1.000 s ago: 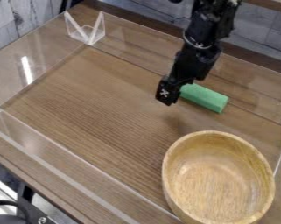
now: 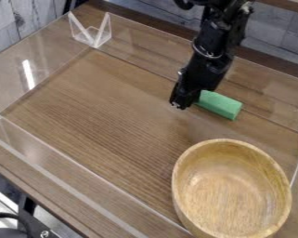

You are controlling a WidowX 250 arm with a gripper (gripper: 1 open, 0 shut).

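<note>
The black gripper [image 2: 184, 97] hangs low over the wooden table at the upper middle right, too dark to make out whether it is open or shut, with nothing visible held in it. A green block [image 2: 219, 106] lies on the table just right of the gripper, its left end partly hidden by it; whether they touch I cannot tell.
A large wooden bowl [image 2: 228, 165] fills the lower right. A clear plastic V-shaped stand [image 2: 92, 32] stands at the back left. The middle and left of the table are bare, with raised edges at the back and left.
Since a second ago the gripper's lower part has shifted slightly and looks more bunched beside the block. The block and bowl look unmoved.
</note>
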